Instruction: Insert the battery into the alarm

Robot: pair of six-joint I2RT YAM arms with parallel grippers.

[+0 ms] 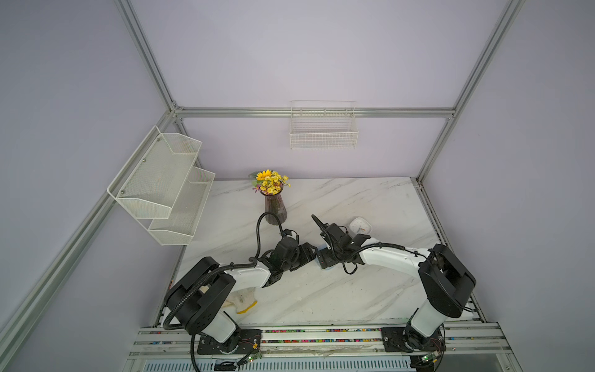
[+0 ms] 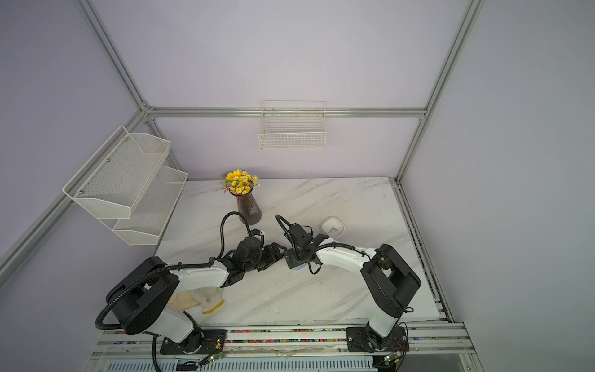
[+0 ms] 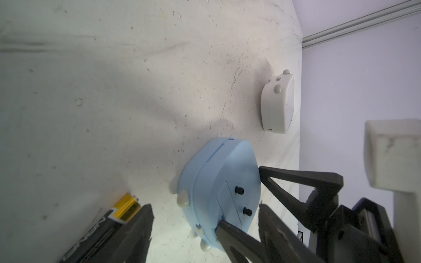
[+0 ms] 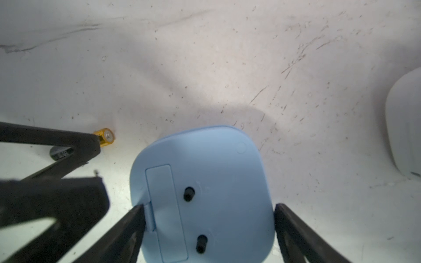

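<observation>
The light blue alarm (image 3: 236, 166) lies between the grippers, its back with a rectangular panel and two black pegs visible in both wrist views. My right gripper is open around it, fingers at its two sides. A yellow-and-black battery rests on the table beside the alarm, partly hidden behind black finger parts in the right wrist view. My left gripper is part open above the battery and alarm, with nothing seen held between its fingers.
A white device (image 3: 275, 107) lies behind the alarm. A flower vase (image 1: 275, 207) stands at the back left. Mesh shelves (image 1: 161, 186) hang on the left wall. The marble table (image 1: 378, 198) is clear at back right.
</observation>
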